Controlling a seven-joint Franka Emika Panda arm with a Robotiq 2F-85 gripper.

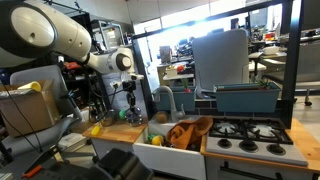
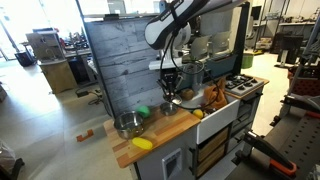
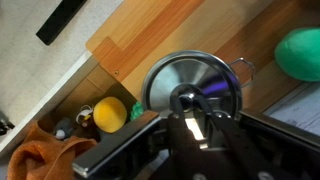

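Observation:
My gripper is shut on the knob of a round metal lid, which fills the middle of the wrist view. Below it lies the wooden counter. A thin wire handle shows by the lid's right edge; whose it is I cannot tell. In exterior view 2 the gripper hangs over the counter above a small metal pot. In exterior view 1 the gripper is small and its fingertips are hard to make out.
A larger metal pot and a yellow object lie nearer the counter's end. A green object is at the right of the wrist view. The white sink holds an orange cloth and a yellow ball. A stove stands farther right.

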